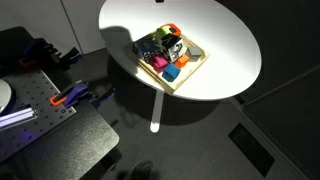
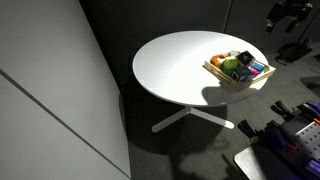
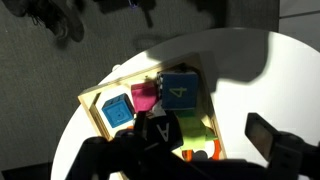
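Observation:
A shallow wooden tray (image 1: 188, 82) of toys rests on the white round table (image 1: 225, 65). Seen from the wrist, it holds a light blue cube (image 3: 118, 110), a magenta block (image 3: 144, 96), a dark blue block with a figure 4 (image 3: 179, 90) and a black-and-white block (image 3: 160, 133). Green and orange-red pieces lie lower in the tray, partly covered by my fingers. My gripper is open above the tray, its fingers spread wide to either side. Nothing shows between them in its grip. Its tip just enters exterior view 1 at the top edge.
Bare tabletop (image 2: 180, 60) lies beside the tray, on its left in exterior view 2. A dark perforated bench (image 1: 55, 120) stands apart from the table, with orange-and-blue fixtures on it. Grey floor lies between.

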